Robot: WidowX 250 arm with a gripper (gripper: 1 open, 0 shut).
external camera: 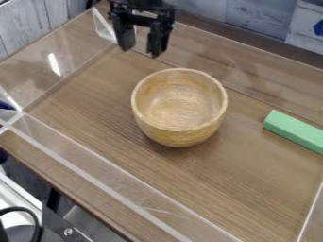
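My gripper (142, 38) is at the top of the camera view, behind a round wooden bowl (179, 128) that sits in the middle of the table. Its two dark fingers point down, apart, and the gripper is open, with nothing seen between them. A green bar (296, 130) lies on the table at the right edge.
The wooden table (101, 161) is clear around the bowl. A clear panel or strip crosses the lower left, and dark cables show at the bottom left corner. Pale surfaces border the table at the top left and top right.
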